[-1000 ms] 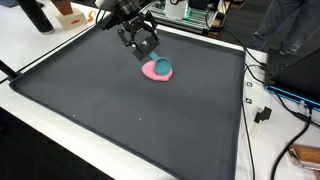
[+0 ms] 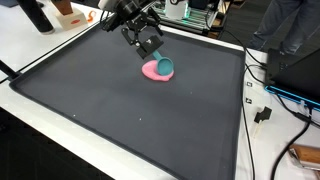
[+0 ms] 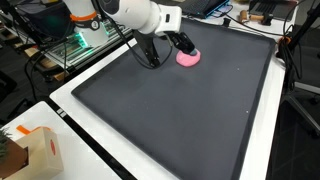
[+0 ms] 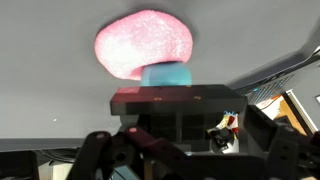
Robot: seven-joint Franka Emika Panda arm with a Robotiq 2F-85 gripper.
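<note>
A pink round, flat piece (image 2: 150,71) lies on the dark table, with a teal cup-like object (image 2: 164,66) on or against its right side. My gripper (image 2: 149,48) hangs just behind and above them. In exterior view 2 the gripper (image 3: 183,43) is close to the pink piece (image 3: 188,58). The wrist view shows the pink piece (image 4: 143,43) whole, and only a strip of the teal object (image 4: 166,75) below it. A dark bar across the gripper hides the rest. Whether anything sits between the fingers is hidden.
The grey-black table (image 2: 130,110) is wide and clear in front of and beside the objects. Its light edge (image 3: 262,140) borders the free area. Cables (image 2: 250,100) run past the right side.
In exterior view 1 my gripper has shifted very slightly. The teal object seems a touch further right; the pink piece stays about where it was.
</note>
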